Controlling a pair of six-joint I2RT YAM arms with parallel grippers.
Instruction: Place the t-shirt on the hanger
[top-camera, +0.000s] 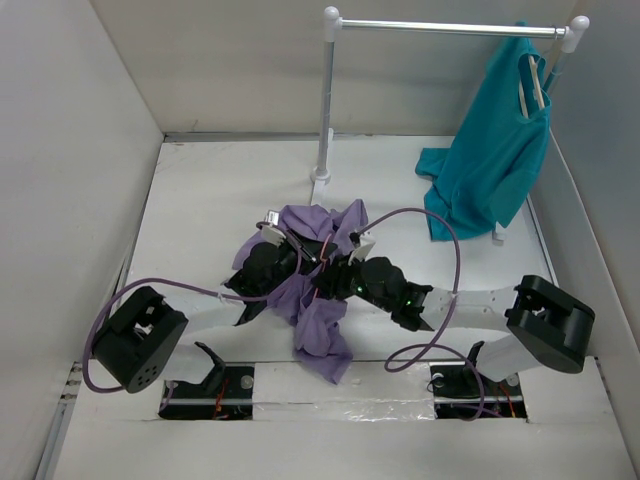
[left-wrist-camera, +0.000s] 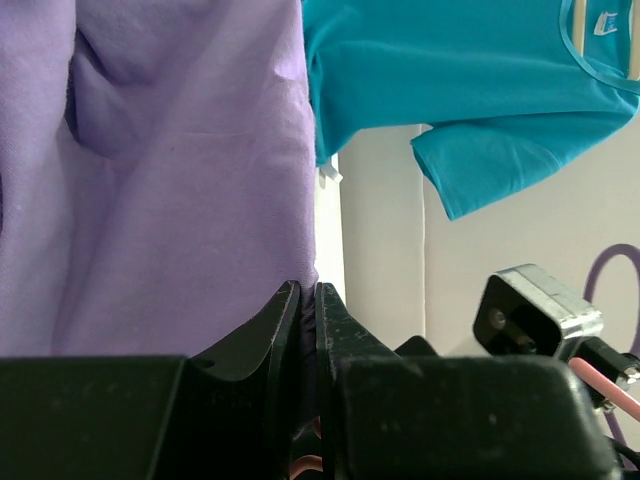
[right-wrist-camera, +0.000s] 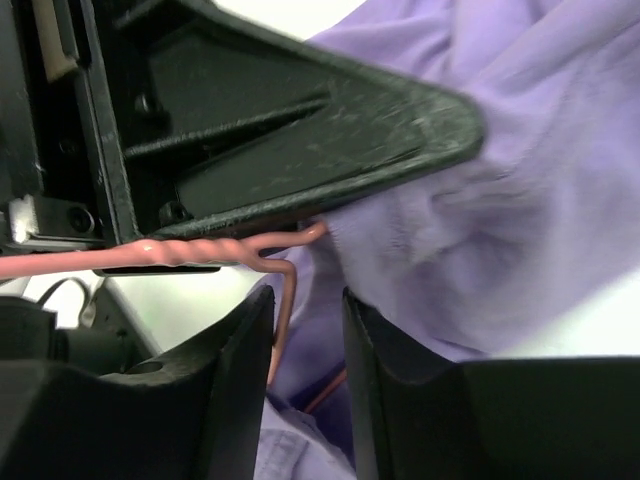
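Observation:
The purple t shirt (top-camera: 320, 340) lies bunched on the white floor beneath both grippers, which meet near the middle. My left gripper (top-camera: 318, 250) is shut on the purple cloth, as the left wrist view (left-wrist-camera: 308, 300) shows. A pink hanger (right-wrist-camera: 170, 252) runs between the grippers, over the cloth. My right gripper (top-camera: 338, 278) is beside the left one; in the right wrist view its fingers (right-wrist-camera: 395, 420) stand apart, part open, around the hanger's end and cloth. Whether it grips anything is unclear.
A rail (top-camera: 450, 26) on white posts stands at the back. A teal shirt (top-camera: 480, 170) on a wooden hanger hangs at its right end and drapes onto the floor. Floor space is clear at the back left.

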